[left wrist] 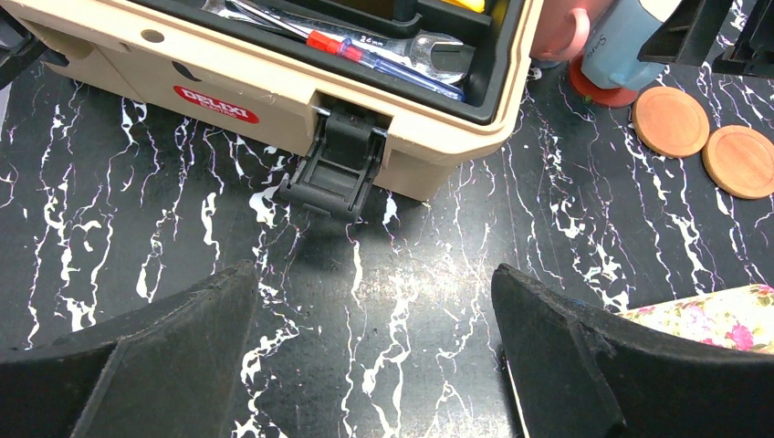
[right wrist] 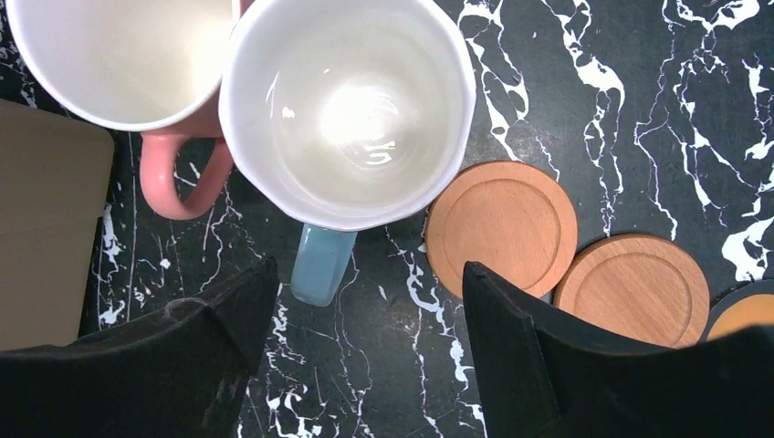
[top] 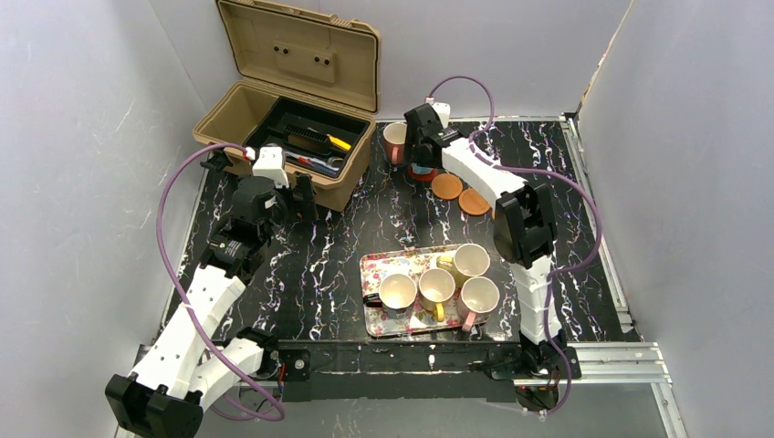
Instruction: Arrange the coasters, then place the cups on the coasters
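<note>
A blue cup, white inside, stands upright on the red coaster, its handle toward the front. Close on its left is a pink cup, upright. My right gripper is open above and in front of the blue cup, whose blue handle lies in view between the spread fingers; nothing is gripped. From above, the right arm hides most of the blue cup. My left gripper hangs open and empty over bare table in front of the tool case.
Two orange-brown coasters lie in a row right of the blue cup, with another partly hidden beyond. Several cups stand on a floral tray at the front. The tool case's lid is up. Table centre is clear.
</note>
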